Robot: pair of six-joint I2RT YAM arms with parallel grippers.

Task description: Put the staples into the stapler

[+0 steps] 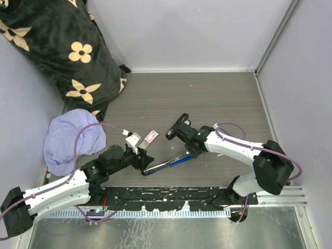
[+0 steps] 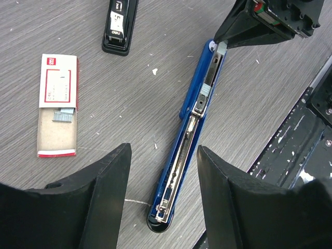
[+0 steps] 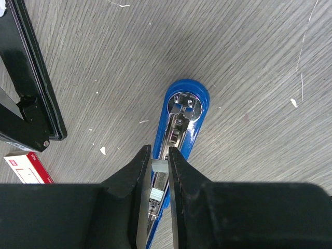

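Note:
The blue stapler (image 2: 179, 150) lies opened out on the table, its metal channel facing up. In the right wrist view, my right gripper is shut on a short silver staple strip (image 3: 160, 166), held over the channel near the stapler's rounded blue end (image 3: 188, 88). Whether that strip touches the channel I cannot tell. Another short staple piece (image 2: 206, 90) sits in the channel farther along. My left gripper is open above the stapler's other half, nothing held between its fingers.
A part-open staple box (image 2: 58, 83) with staples (image 2: 63, 115) in its tray lies left of the stapler. Behind stands a black stapler-like tool (image 1: 178, 127). A lilac cloth (image 1: 74, 140) and dark cushion (image 1: 62, 52) fill the left side. The back right table is clear.

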